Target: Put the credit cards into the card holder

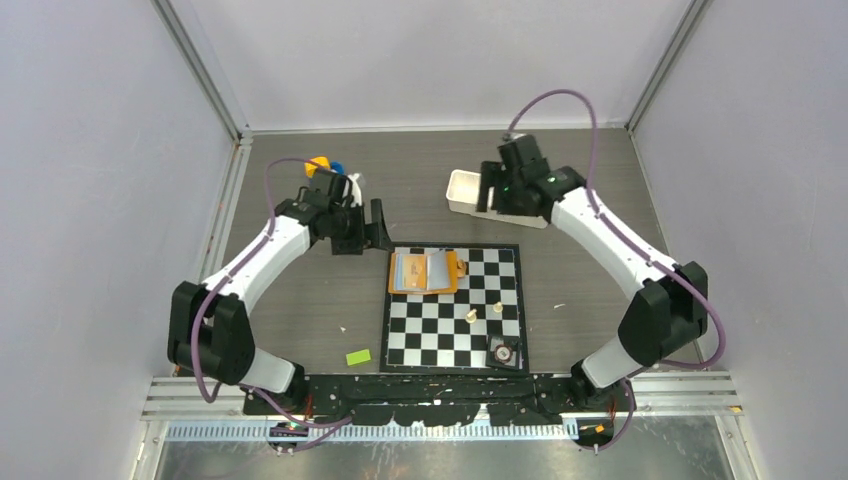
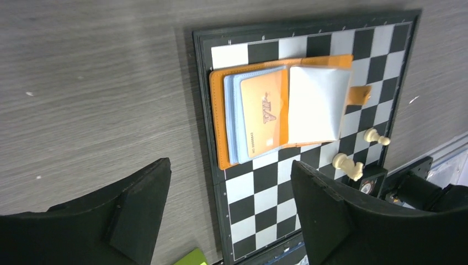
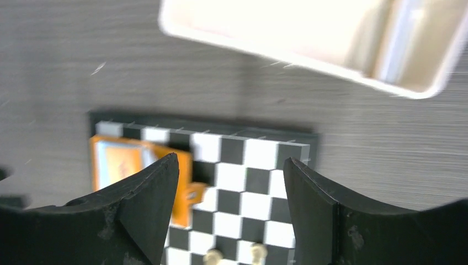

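An orange card holder lies open on the upper left of the chessboard. On its left half is an orange card over light blue layers; a whitish panel covers much of the right half. Whether the card sits inside a slot, I cannot tell. My left gripper is open above the board's left edge, apart from the holder, with nothing between its fingers. Up by the white bin, my right gripper is also open and empty.
The white bin stands behind the board, with a pale flat piece at its right end. Chess pieces and a small dark box occupy the board. A green block and a yellow-blue toy lie to the left.
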